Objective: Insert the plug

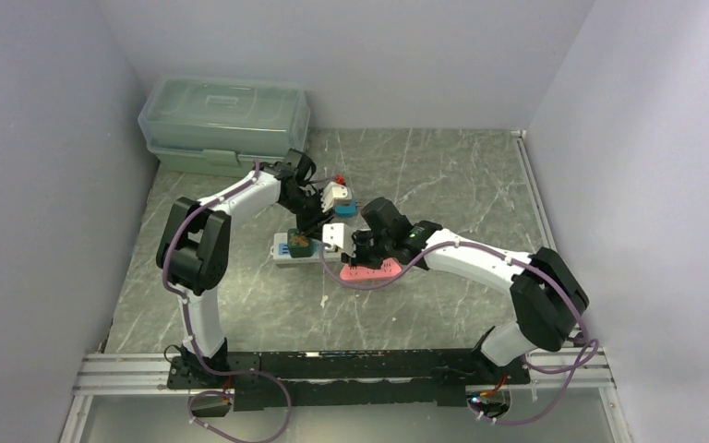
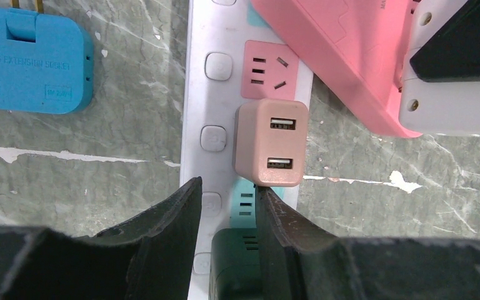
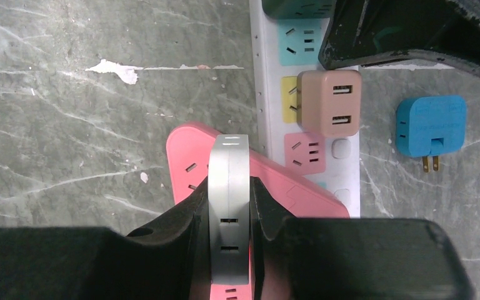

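Observation:
My left gripper hovers shut over the white power strip (image 2: 203, 75), beside a pink two-port USB plug (image 2: 272, 142) standing on it; what lies between its fingertips is unclear. A green plug (image 2: 234, 262) also stands on the strip. My right gripper is shut on a white plug (image 3: 228, 162), held above the pink strip (image 3: 187, 150), which lies angled against the white strip.
A blue adapter (image 3: 430, 125) lies loose beside the white strip, prongs exposed. A translucent green box (image 1: 222, 115) stands at the back left. The table (image 1: 452, 175) is clear at the back right.

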